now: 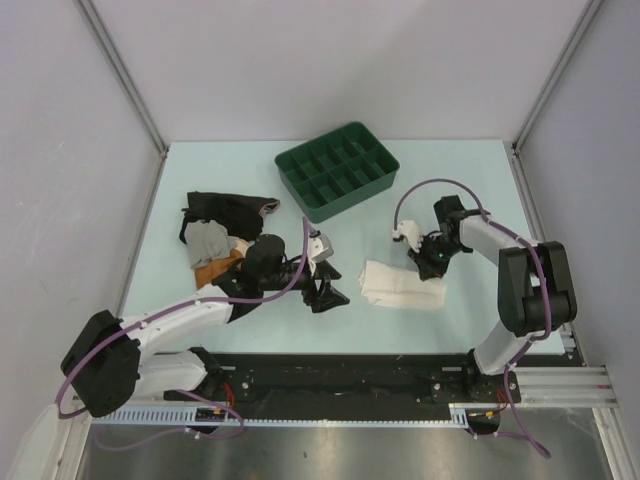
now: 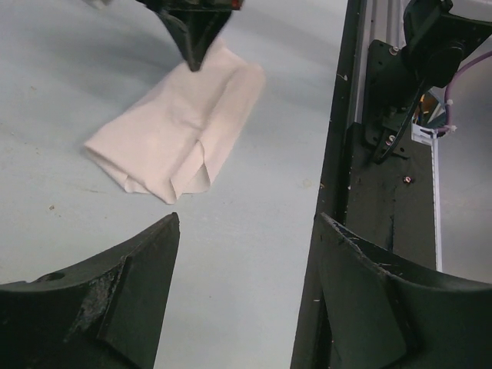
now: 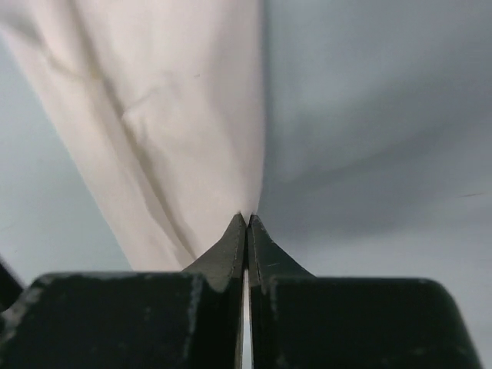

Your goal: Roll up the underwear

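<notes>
The white underwear [image 1: 395, 285] lies folded into a flat strip, right of the table's centre. In the left wrist view the same underwear [image 2: 173, 127] shows a lengthwise fold and layered edges at its near end. My right gripper [image 1: 428, 268] is over its far right part. Up close, the shut tips of the right gripper meet at the cloth's edge, which draws to a point there and appears pinched. To the left of the cloth, my left gripper [image 1: 325, 295] stands with its fingers apart and nothing between them.
A green divided tray [image 1: 338, 170] stands at the back centre. Black clothing [image 1: 230, 212], grey cloth [image 1: 207, 243] and brown cloth [image 1: 215, 268] are heaped at the left, behind the left arm. Bare table surrounds the underwear.
</notes>
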